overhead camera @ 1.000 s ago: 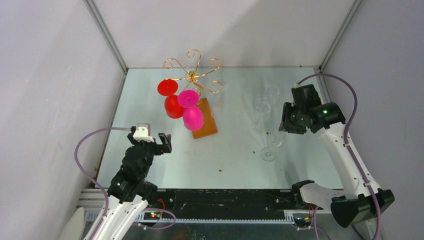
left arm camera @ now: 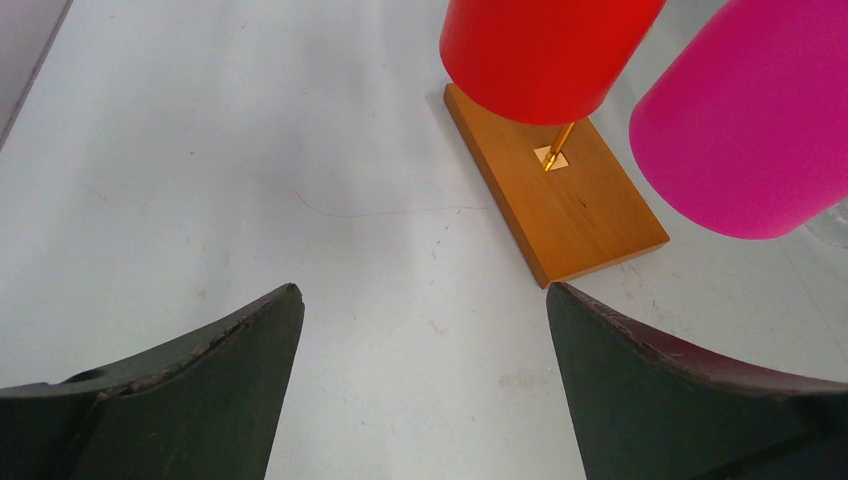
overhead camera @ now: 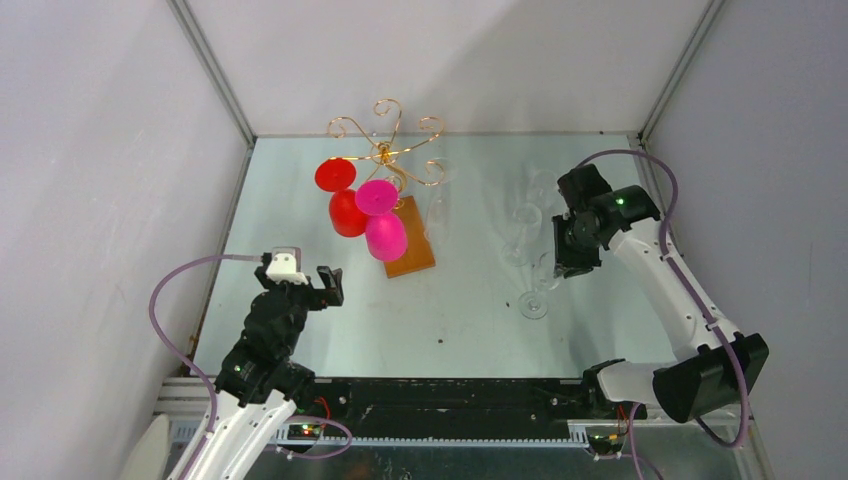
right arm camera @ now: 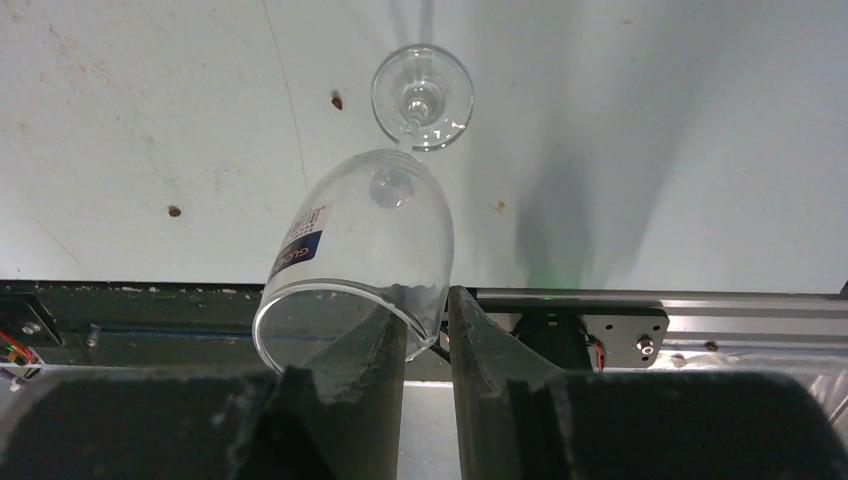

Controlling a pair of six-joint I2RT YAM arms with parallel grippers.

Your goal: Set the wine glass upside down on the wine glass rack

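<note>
The gold wine glass rack (overhead camera: 384, 153) on a wooden base (left arm camera: 600, 220) holds red (overhead camera: 347, 213) and pink (overhead camera: 386, 237) glasses upside down, plus a clear one. My right gripper (overhead camera: 568, 268) is at a clear wine glass (right arm camera: 350, 230) standing at the table's front right; in the right wrist view its fingertips are close together at the bowl's rim, the left one seeming inside it. Whether they grip the rim I cannot tell. My left gripper (overhead camera: 306, 276) stands open, empty, left of the rack.
More clear glasses (overhead camera: 525, 225) stand on the right of the table, behind that glass. The table's left and front middle are free. Walls bound the sides and back.
The right arm has moved left and slightly toward the front, down to the front glass, whose foot appears shifted slightly. The left arm and the rack are unchanged.
</note>
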